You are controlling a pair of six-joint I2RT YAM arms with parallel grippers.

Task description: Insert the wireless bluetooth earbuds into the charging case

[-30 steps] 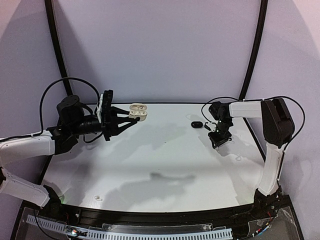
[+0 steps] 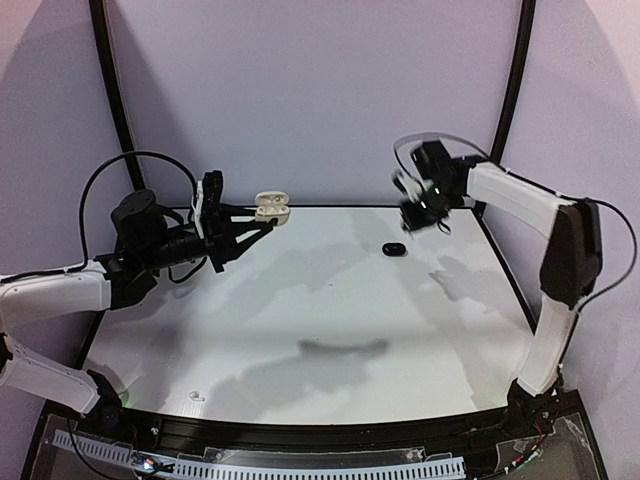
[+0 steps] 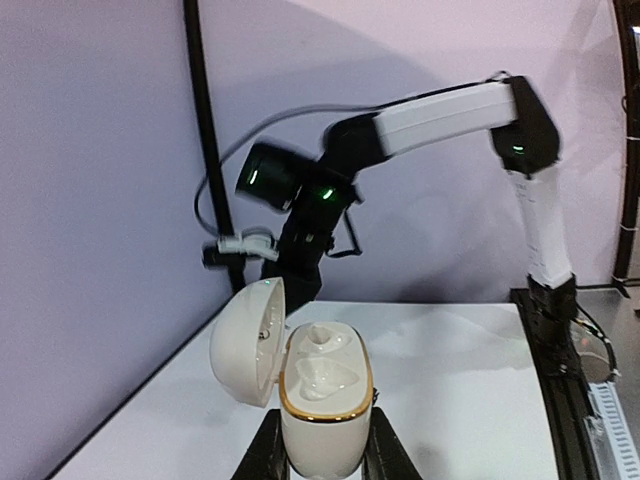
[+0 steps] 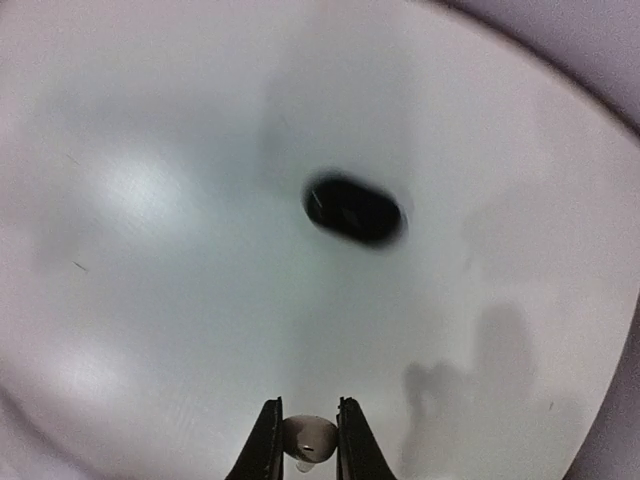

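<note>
The white charging case [image 2: 272, 210] is held in the air at left of centre by my left gripper [image 2: 262, 226], shut on it. In the left wrist view the case [image 3: 325, 405] has its lid [image 3: 235, 345] open and its moulded wells face up. My right gripper is shut on a small pale earbud [image 4: 309, 440], seen at the bottom of the right wrist view. In the top view that gripper is blurred, raised at the back right.
A black oval object [image 2: 394, 249] lies on the white table [image 2: 330, 290] at back right. The middle is clear, and a small white object lies at the front left. Walls and dark posts edge the table.
My right arm has risen from near the tabletop at the right, its gripper moving up and toward the back. The left gripper and case have shifted very slightly up and left.
</note>
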